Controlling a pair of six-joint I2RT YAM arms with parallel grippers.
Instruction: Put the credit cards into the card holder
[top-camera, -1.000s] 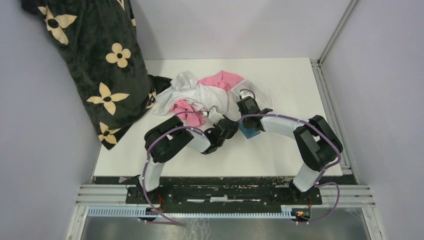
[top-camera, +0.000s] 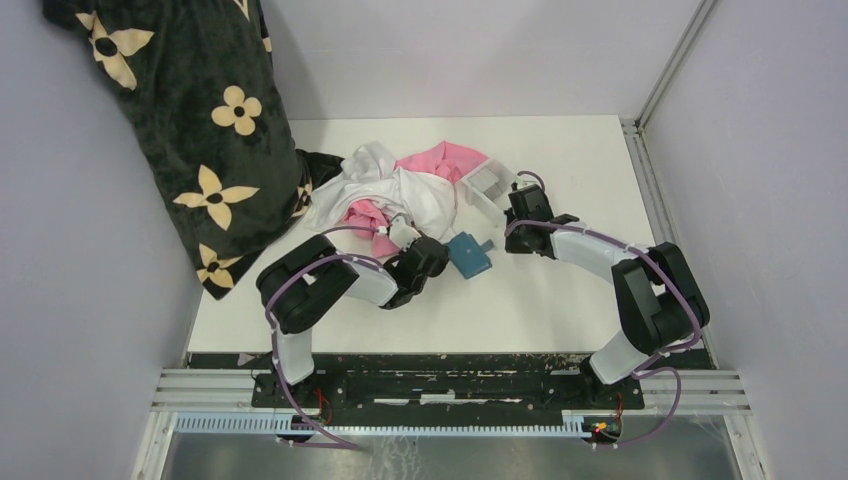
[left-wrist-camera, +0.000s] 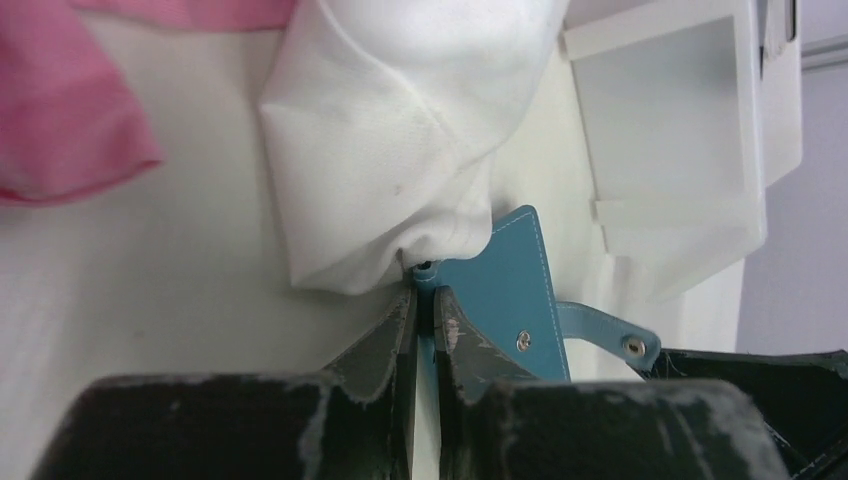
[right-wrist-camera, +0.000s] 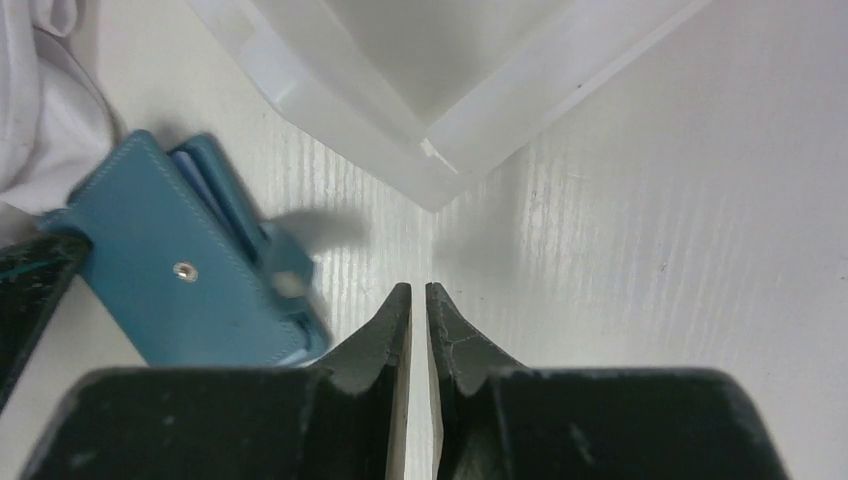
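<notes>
The blue card holder (top-camera: 469, 254) lies on the white table between the arms, with its strap and metal snap showing in the left wrist view. My left gripper is shut on the card holder's left edge, against a fold of white cloth. My right gripper is at the right of the card holder (right-wrist-camera: 160, 260), its fingers close together over bare table, with nothing clearly visible between the tips. Something thin sits in the holder's pocket; individual cards cannot be made out.
A translucent white container (top-camera: 481, 190) stands just behind the holder. White cloth (top-camera: 350, 193) and pink cloth (top-camera: 444, 157) cover the back left, and a dark flowered blanket (top-camera: 200, 140) hangs at the left. The front and right of the table are clear.
My left gripper and the card holder have moved left along the table. The right gripper has moved right, from over the holder to beside it.
</notes>
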